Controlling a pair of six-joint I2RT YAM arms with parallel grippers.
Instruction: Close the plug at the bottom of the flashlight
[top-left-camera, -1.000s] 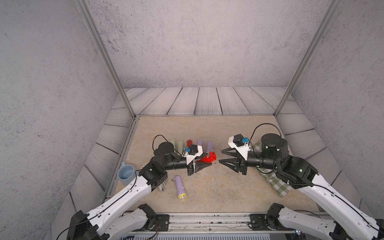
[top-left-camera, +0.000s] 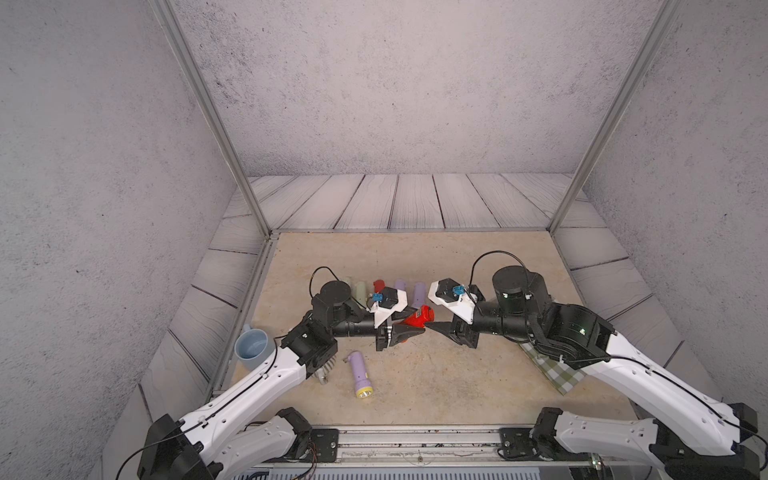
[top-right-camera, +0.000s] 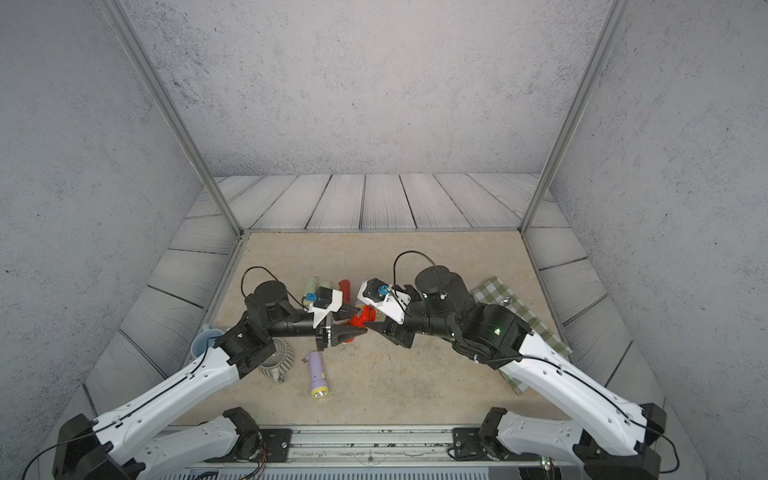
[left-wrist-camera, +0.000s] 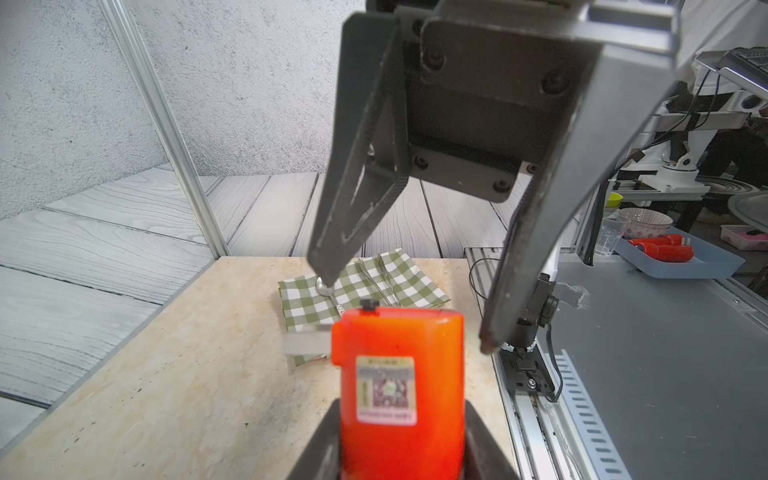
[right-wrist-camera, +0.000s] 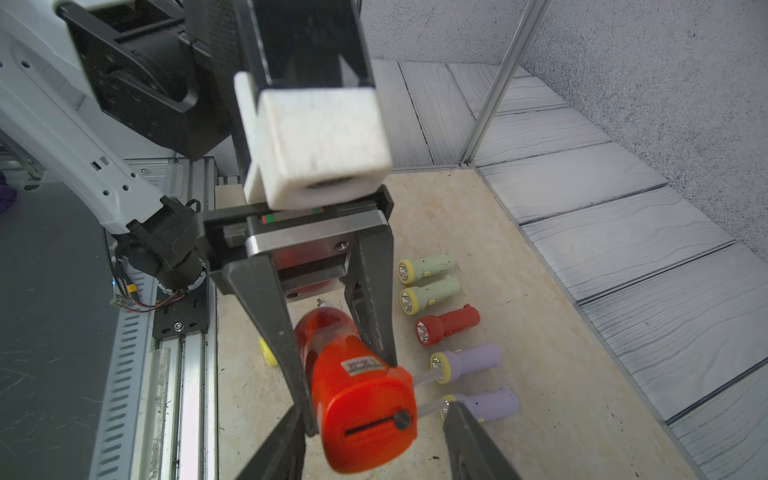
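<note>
My left gripper is shut on a red flashlight (top-left-camera: 417, 317), held above the table at the centre. In the right wrist view the flashlight's bottom end faces the camera, with translucent prongs (right-wrist-camera: 430, 406) sticking out beside it; the left wrist view shows its label (left-wrist-camera: 385, 390). My right gripper stands open at that bottom end, its fingertips either side of it and close, seemingly not gripping.
Several flashlights (right-wrist-camera: 429, 294) lie behind. A purple flashlight (top-left-camera: 359, 372) lies in front, with a blue mug (top-left-camera: 254, 346) at left and a checked cloth (top-left-camera: 560, 374) at right. The front middle is fairly clear.
My right gripper has moved left, right up to the red flashlight. My left gripper and the flashlight have shifted only slightly.
</note>
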